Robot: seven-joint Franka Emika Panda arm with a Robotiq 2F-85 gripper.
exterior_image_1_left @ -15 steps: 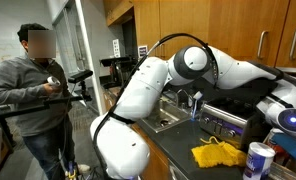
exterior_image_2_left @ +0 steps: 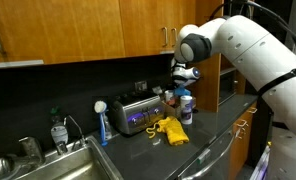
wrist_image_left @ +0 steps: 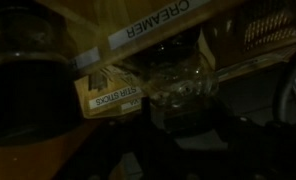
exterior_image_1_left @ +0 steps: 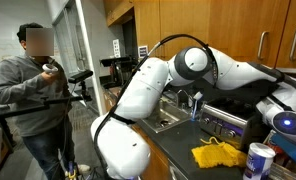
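Note:
In the wrist view my gripper is dark and hard to make out. It appears shut on a shiny, see-through object [wrist_image_left: 178,82], perhaps a glass or clear container, whose lower part is lost in shadow. Just behind that object runs a wooden organizer [wrist_image_left: 138,35] with labels reading CREAMER and STIR STICKS. From exterior view 2, the gripper [exterior_image_2_left: 182,91] is small at the far end of the counter, near the organizer. In exterior view 1 the arm's wrist blocks the fingers and what they hold.
A large white canister [exterior_image_1_left: 258,160] stands at the counter's front right. The yellow cloth [exterior_image_2_left: 172,130] lies on open dark countertop [exterior_image_2_left: 148,158]. Behind it is a toaster [exterior_image_2_left: 138,112]. Dark jars [wrist_image_left: 28,95] sit close by in the wrist view. A person [exterior_image_1_left: 38,90] stands at far left.
The arm has shifted only slightly, its wrist a little lower at the right. The person has raised the hand holding a white object. Cloth and canister have stayed put.

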